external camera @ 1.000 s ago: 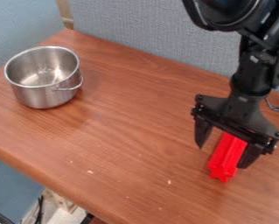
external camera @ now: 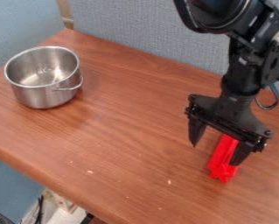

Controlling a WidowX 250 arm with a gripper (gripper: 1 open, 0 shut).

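Note:
My gripper (external camera: 218, 147) hangs open over a red oblong object (external camera: 223, 164) lying on the right part of the wooden table, its two black fingers spread to either side of the object's upper part. Part of the red object is hidden behind the gripper. I cannot tell whether the fingers touch it.
A steel pot (external camera: 42, 77) with handles stands at the table's left. The middle of the wooden table (external camera: 118, 140) is clear. Grey padded walls line the back, and the table's front left edge drops to the floor.
My gripper has moved slightly to the left over the red object. The red object and the pot look unmoved.

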